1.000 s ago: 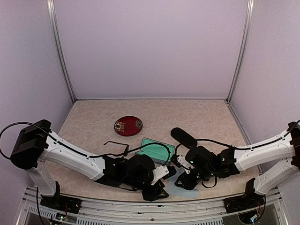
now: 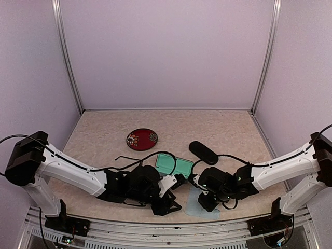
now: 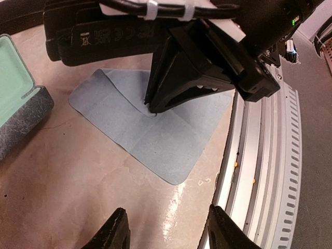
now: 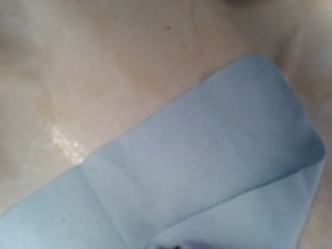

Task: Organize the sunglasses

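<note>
A pale blue-grey cloth (image 2: 196, 206) lies flat at the front of the table, with creases and a raised fold (image 3: 122, 88) running to my right gripper. That gripper's tips touch the cloth near its middle; whether they pinch it is hidden. The right wrist view shows mostly cloth (image 4: 207, 150) and a dark speck of fingertip at the bottom edge. To the left of the cloth, my left gripper is open over bare table, nothing between its fingers. No sunglasses can be made out clearly; a thin black bar (image 2: 127, 157) shows behind the left arm.
Behind the grippers sits an open teal-lined case (image 2: 181, 167) with a grey outer side (image 3: 26, 122). A black oblong case (image 2: 203, 152) lies farther back right, a red flowered plate (image 2: 141, 139) back left. The table's rear is otherwise clear.
My left gripper has drawn back to the left, away from the cloth, uncovering more of it. The right gripper has shifted slightly on the cloth.
</note>
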